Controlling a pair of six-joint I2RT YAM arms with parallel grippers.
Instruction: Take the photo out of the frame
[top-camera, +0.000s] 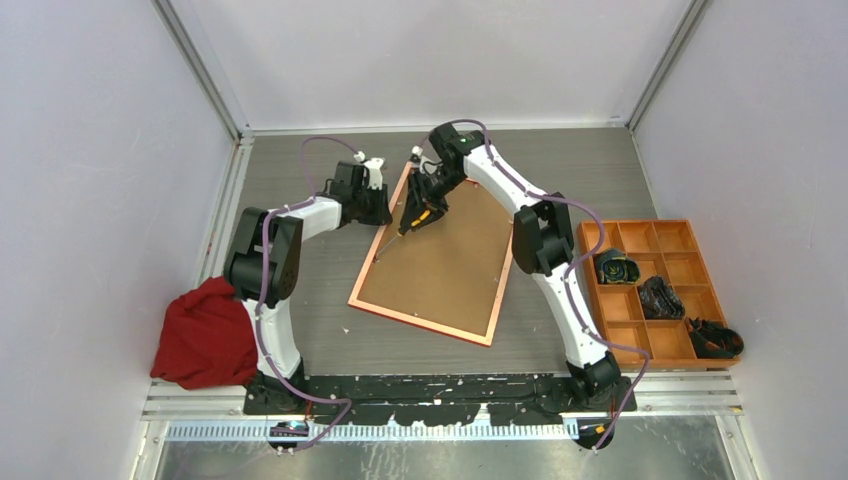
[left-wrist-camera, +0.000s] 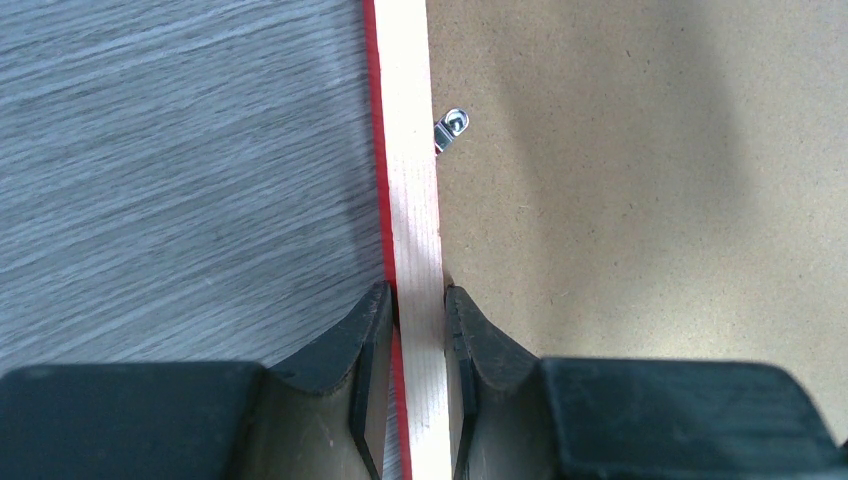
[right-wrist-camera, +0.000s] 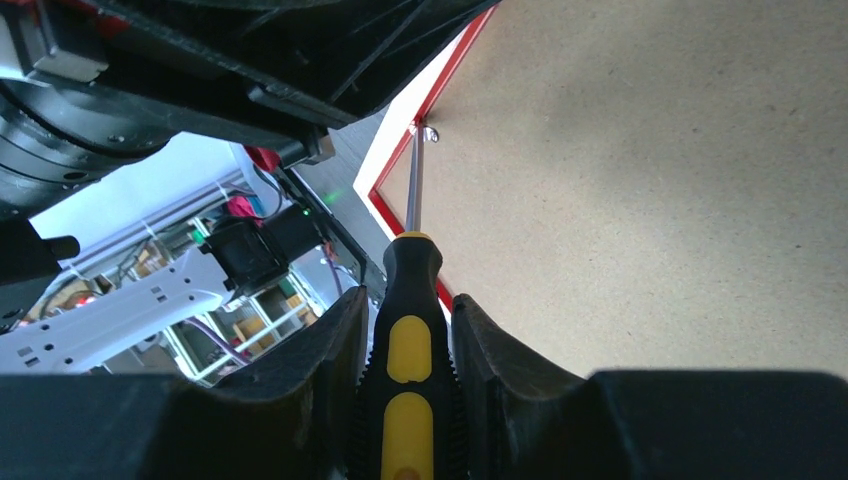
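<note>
The picture frame (top-camera: 425, 323) lies back up on the table, its brown backing board (top-camera: 450, 260) still inside the wooden border. My left gripper is shut on the frame's left side bar (left-wrist-camera: 412, 200), one finger on each side. Held in my right gripper is a black and yellow screwdriver (right-wrist-camera: 409, 350). Its metal shaft (right-wrist-camera: 415, 185) reaches to the inner edge of the frame, where the tip touches or nearly touches a small metal clip (right-wrist-camera: 431, 134). A metal clip (left-wrist-camera: 452, 125) also shows at the bar's inner edge in the left wrist view.
An orange compartment box (top-camera: 628, 338) with several dark rolled items stands at the right. On the left lies a red cloth (top-camera: 207, 335). Bare table (top-camera: 330, 340) shows around the frame's lower left.
</note>
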